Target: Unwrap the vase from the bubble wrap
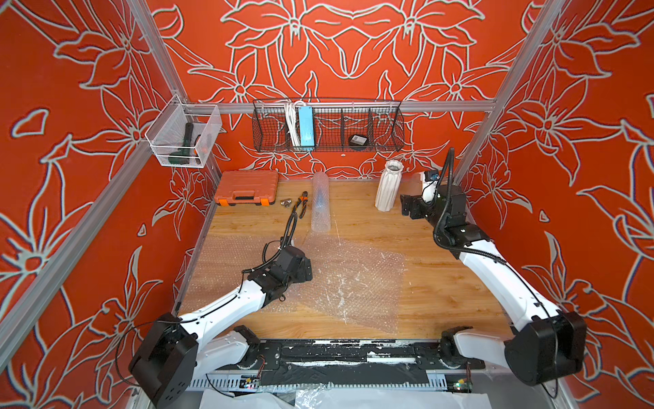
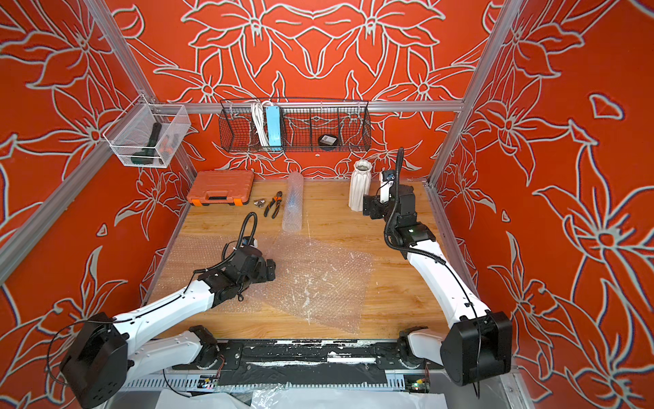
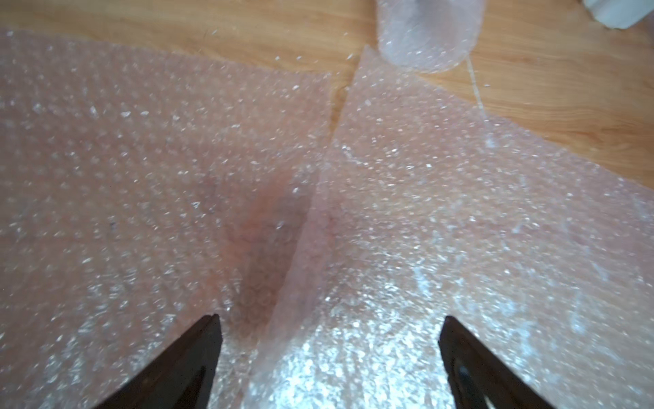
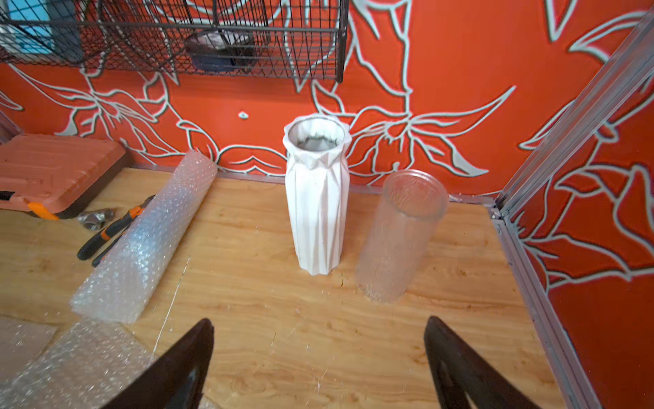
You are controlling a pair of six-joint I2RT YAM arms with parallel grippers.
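Note:
A white ribbed vase (image 4: 317, 204) stands upright and bare at the back right, beside a clear cylinder (image 4: 398, 238). A roll of bubble wrap (image 1: 320, 204) lies to the vase's left; flat bubble wrap sheets (image 1: 351, 286) cover the front and left of the table. My left gripper is open over the sheets, fingers apart with nothing held. My right gripper is open, in front of and to the right of the vase, empty.
An orange case (image 1: 245, 187), pliers (image 1: 301, 204) and a small metal part lie at the back left. A wire basket (image 1: 327, 129) and a clear bin (image 1: 184, 143) hang on the walls. The table's right part (image 1: 442, 286) is otherwise bare.

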